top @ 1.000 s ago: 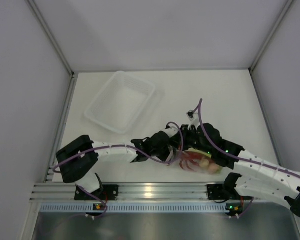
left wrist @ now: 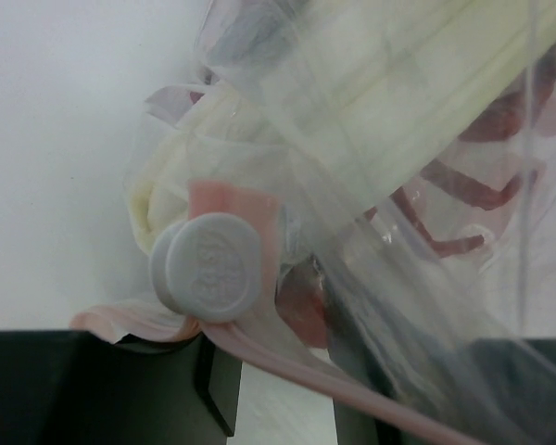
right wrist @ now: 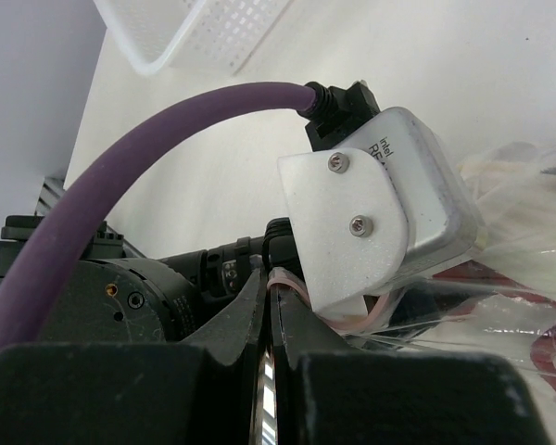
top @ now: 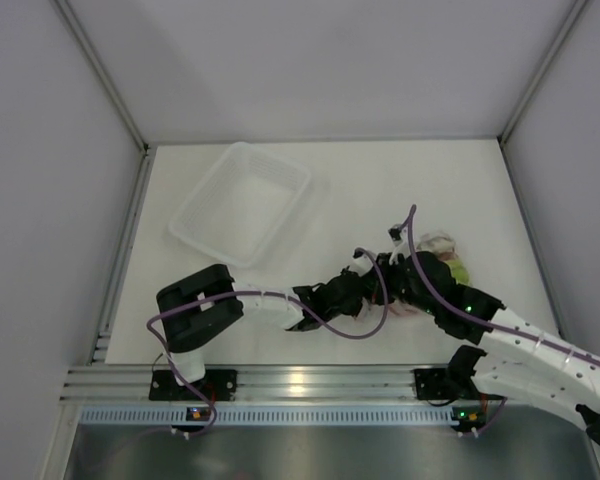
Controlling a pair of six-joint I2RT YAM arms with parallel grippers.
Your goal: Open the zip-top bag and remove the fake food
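Observation:
The zip top bag lies at the right of the table, largely under both arms in the top view. The left wrist view shows its clear film, pink zip strip and white slider, with pale yellow and red food inside. My left gripper is part open below the slider, the pink strip crossing over it; whether it grips anything is unclear. My right gripper is shut, its tips close beside the left wrist camera housing, with a pink strip at the tips; whether that is held is unclear.
An empty white basket stands at the back left. The back middle of the table is clear. Walls and metal rails edge the work area, and the two arms are very close together.
Both arms have shifted rightward, the left one more, and slightly down in the top view. The bag has been shifted, with its visible part now further back beside the right arm.

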